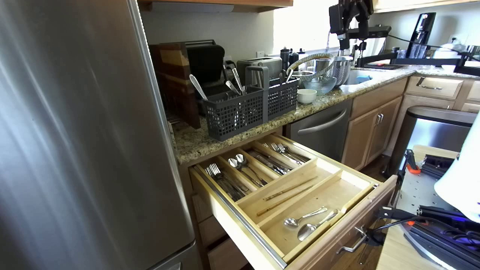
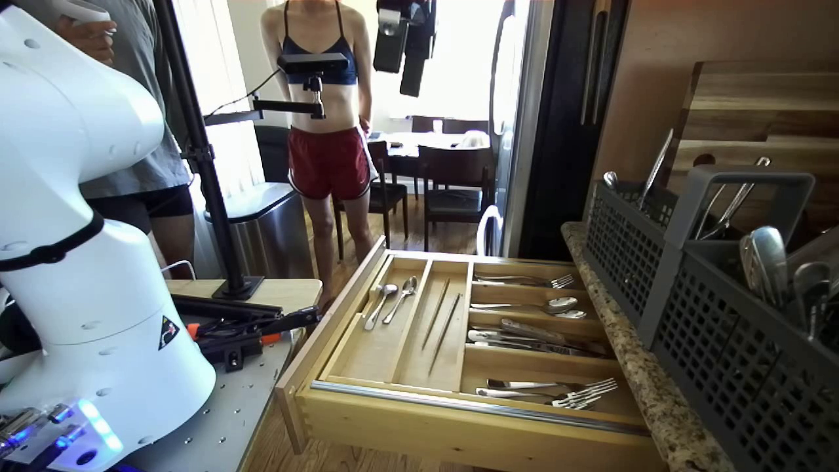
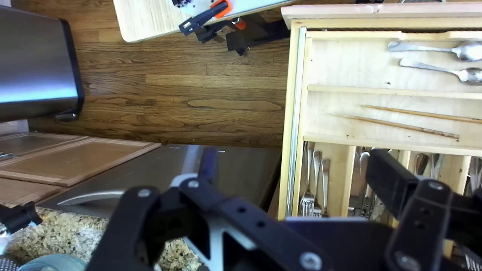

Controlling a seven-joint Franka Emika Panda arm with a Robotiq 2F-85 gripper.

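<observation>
My gripper stands open high over the drawer's side and the dishwasher, nothing between its fingers; in exterior view 1 it shows at the top (image 1: 348, 42). Below, the drawer (image 1: 234, 216) is pulled out. Its front compartment holds two spoons (image 2: 393, 303), and two chopsticks (image 2: 442, 330) lie in the strip beside it. Forks (image 2: 586, 393), more spoons (image 2: 558, 305) and knives (image 2: 523, 337) fill the rear compartments. On the counter, a dark grey cutlery basket (image 1: 236, 112) with a handle has several utensils sticking up.
A white bowl (image 1: 306, 96) and a glass bowl (image 1: 320, 84) stand beyond the basket. The fridge (image 1: 90, 135) borders the drawer on one side. Two people stand past the drawer in exterior view 2. Bare wooden floor (image 3: 203, 86) shows beside the drawer.
</observation>
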